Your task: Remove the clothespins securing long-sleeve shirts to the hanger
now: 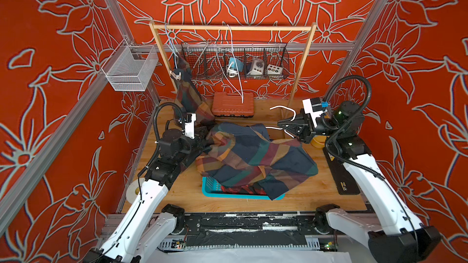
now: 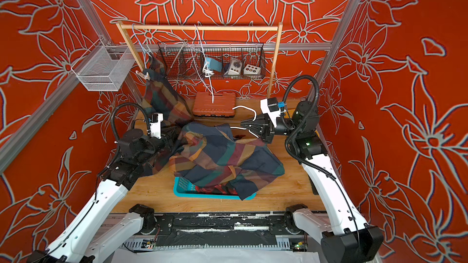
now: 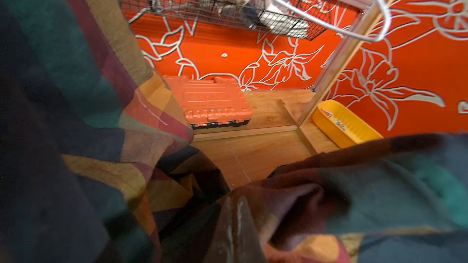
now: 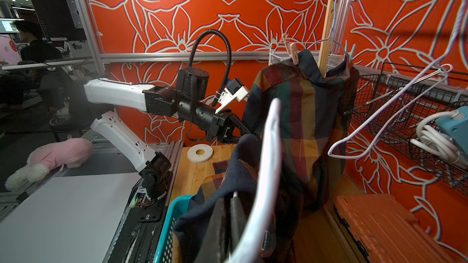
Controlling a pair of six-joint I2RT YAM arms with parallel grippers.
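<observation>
A plaid shirt (image 1: 253, 151) lies spread over the teal basket. At the left of the rack hangs another plaid shirt (image 4: 307, 112), with a pale clothespin (image 4: 292, 52) on one shoulder and a second clothespin (image 4: 353, 49) by its other shoulder. My right gripper is shut on a white hanger (image 4: 265, 185), which sticks out above the lying shirt and carries no cloth that I can see. Between the two shirts, my left gripper is shut close against dark cloth. Whether any fabric is pinched in it is hidden.
The wooden rack (image 1: 234, 28) also carries an empty white hanger (image 4: 370, 121). Behind are a wire basket (image 1: 199, 63) and an orange case (image 1: 233, 103). The teal basket (image 1: 209, 192) sits in front; bare table lies to its right.
</observation>
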